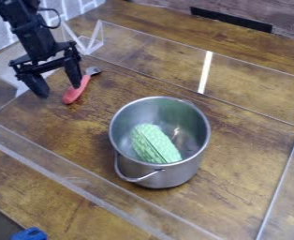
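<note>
My black gripper (57, 81) hangs open at the upper left, low over the wooden table. A utensil with a red handle (76, 91) and metal end lies just right of its fingers, nothing visibly held. A steel pot (177, 169) with a handle stands at the centre right, holding a pale green textured object (154, 144).
A clear plastic barrier encloses the work area, with a white strip (206, 72) at the back. The wooden table (68, 141) is bare right of the pot and behind it. A blue object (30, 233) sits at the bottom left corner.
</note>
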